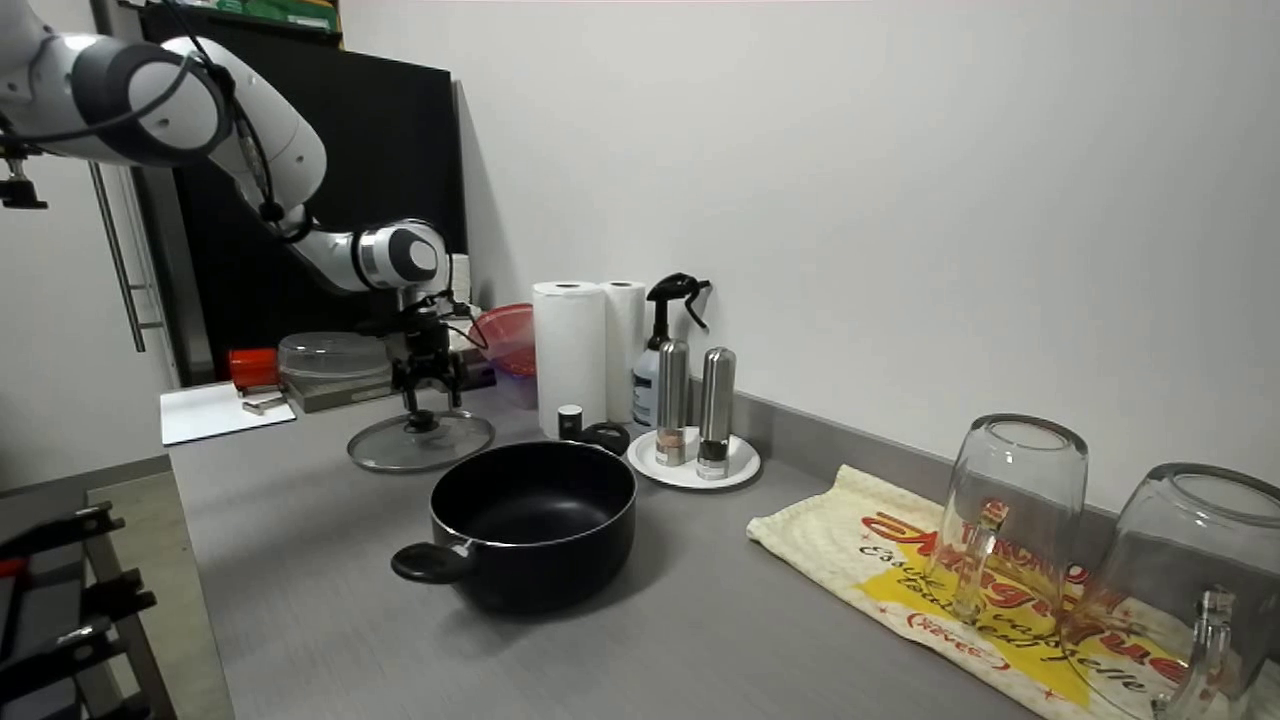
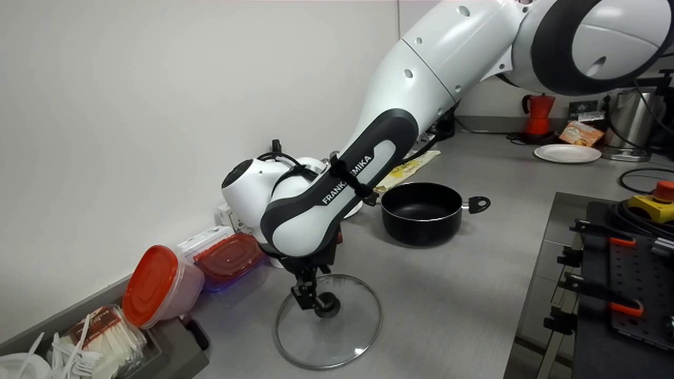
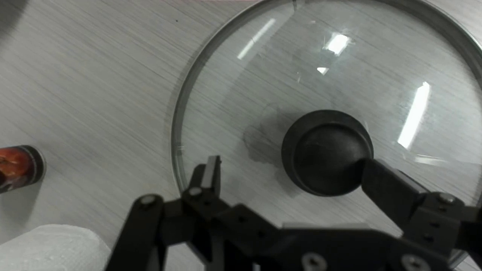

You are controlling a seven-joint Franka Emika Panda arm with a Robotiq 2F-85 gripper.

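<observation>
A round glass lid with a metal rim lies flat on the counter, left of and behind the black pot in exterior view 1. Its black knob stands at the lid's centre. My gripper is open low over the lid, fingers wide apart. In the wrist view the right finger appears to touch or nearly touch the knob's edge, while a broad gap separates the left finger from it. The black pot stands uncovered and looks empty, its two handles sticking out.
Paper towel rolls, a small jar and a white plate bearing two mills stand along the wall. Red-lidded containers sit beside the arm. Glass mugs rest on a towel. The counter's front is clear.
</observation>
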